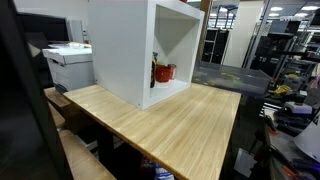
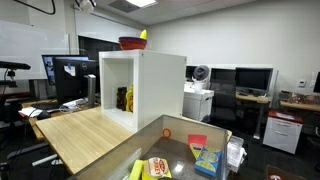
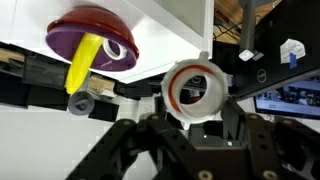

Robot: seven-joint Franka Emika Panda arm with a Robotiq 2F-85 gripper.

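In the wrist view my gripper is shut on a round white object (image 3: 187, 71) with an orange ring inside its rim. The object is seen end-on, so its full shape is hidden. Past it, at upper left, the dark red bowl (image 3: 62, 40) with a yellow object (image 3: 84, 62) stands on the white shelf unit. Exterior view 2 shows the red bowl (image 2: 131, 43) and the yellow object (image 2: 143, 37) on top of that unit. The fingers cannot be made out clearly in either exterior view.
The white shelf unit (image 2: 158, 90) stands on the wooden table (image 2: 75, 138), with a red mug (image 1: 163, 73) inside it. A grey bin (image 2: 190, 135) holding several coloured items is beside the table. The front tabletop (image 1: 185, 125) is clear.
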